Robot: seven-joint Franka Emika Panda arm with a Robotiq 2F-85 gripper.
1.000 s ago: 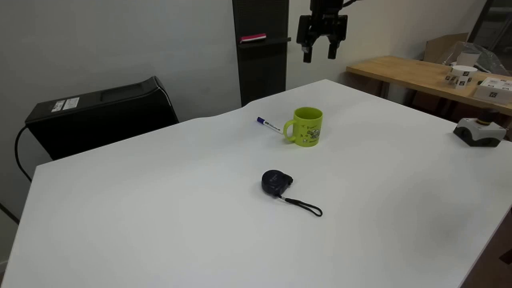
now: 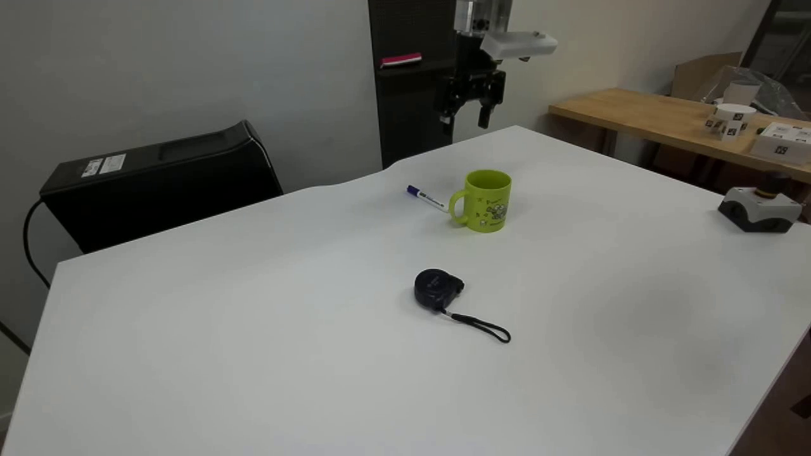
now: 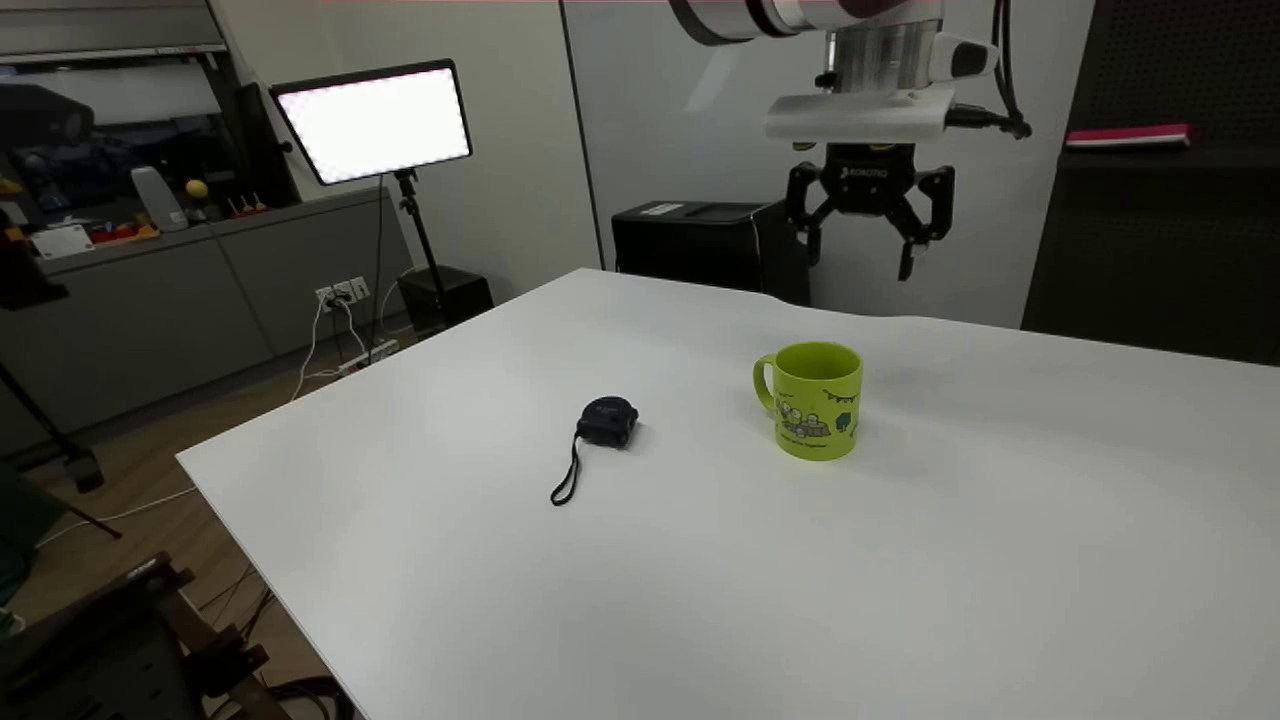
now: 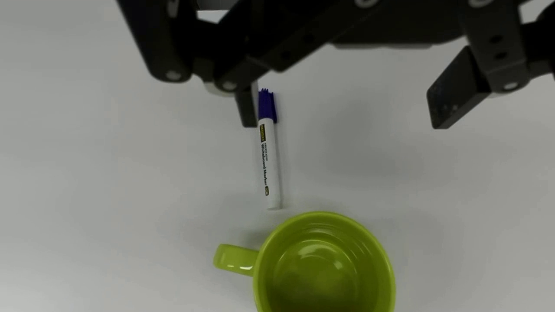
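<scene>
On the white table a lime green mug [image 2: 487,202] stands upright, its handle to the left in both exterior views. A whiteboard marker [image 2: 427,198] with a blue cap lies close behind the mug; exterior view 2 does not show it, as the mug [image 3: 817,402] blocks it. High over the table's far side hangs my gripper [image 3: 859,262], open and empty. From the wrist, the marker [image 4: 269,156] appears beyond the mug's rim [image 4: 317,221], its cap near the left finger [image 4: 246,106]. A black tape measure [image 2: 434,289] with a wrist strap rests apart from both, nearer exterior view 1.
A grey and black button box [image 2: 761,208] sits at the table's right edge in exterior view 1. Behind the table stands a black case [image 2: 167,178]. Wide stretches of tabletop around the tape measure are bare.
In exterior view 1 my gripper has come lower and moved left, and it has turned somewhat. The mug, marker and tape measure lie where they were.
</scene>
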